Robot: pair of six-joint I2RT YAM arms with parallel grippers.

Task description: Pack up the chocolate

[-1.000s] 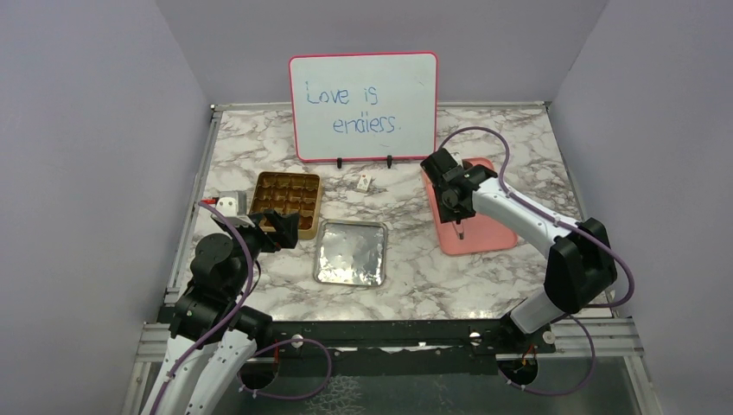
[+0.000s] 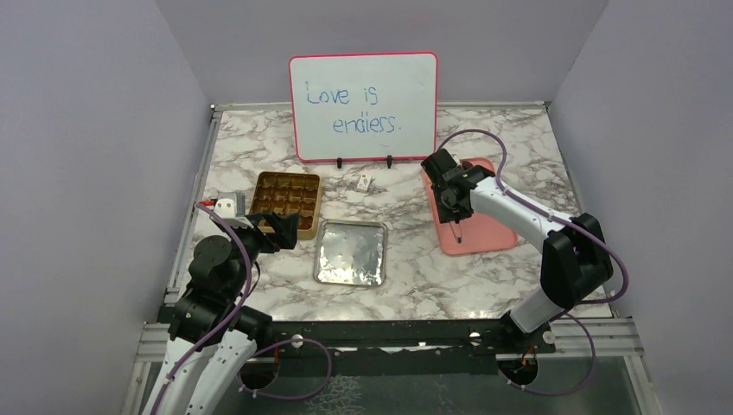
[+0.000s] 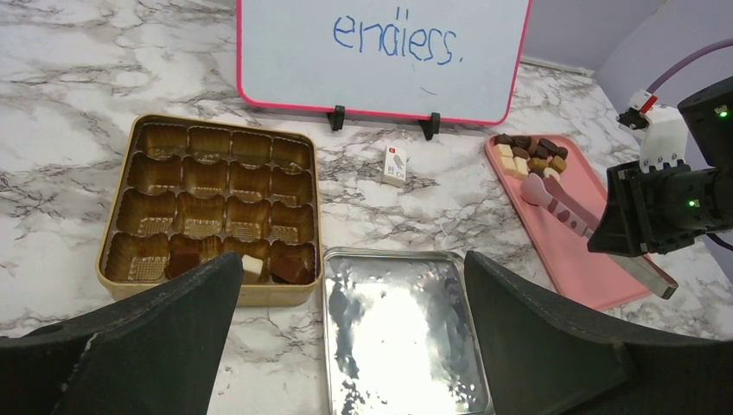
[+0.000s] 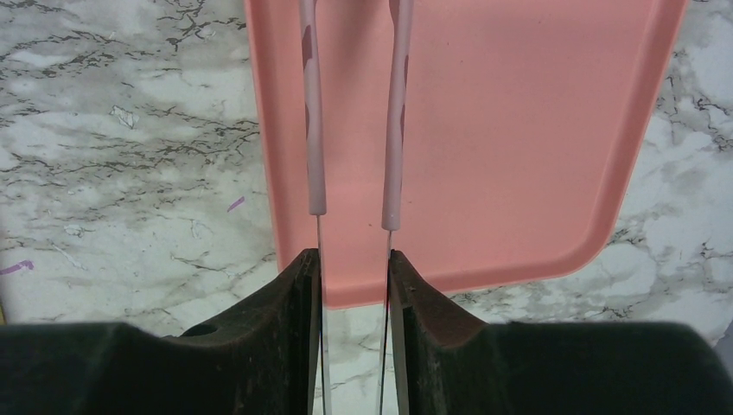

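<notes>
My right gripper is shut on the tongs (image 3: 566,210), a metal pair with pink-sleeved arms. In the right wrist view the two sleeves (image 4: 315,147) stand apart, and their tips run out of the top edge. The left wrist view has those tips beside white and brown chocolates (image 3: 529,158) at the far end of the pink tray (image 3: 575,259); whether anything is between them, I cannot tell. The gold box (image 3: 207,125) has chocolates (image 3: 251,269) in several front-row compartments; its other rows look empty. Near this box my left gripper (image 2: 281,231) stays open, nothing between its fingers.
An empty silver tray (image 2: 350,252) lies between the gold box and the pink tray. Behind it stands a small white box (image 3: 394,165). The whiteboard (image 2: 363,108) closes off the back. Bare marble (image 2: 415,285) lies in front of the pink tray.
The right arm has shifted only slightly over the pink tray, and the tongs' lower ends appear farther apart. My left arm, the gold box and the silver tray have not moved.
</notes>
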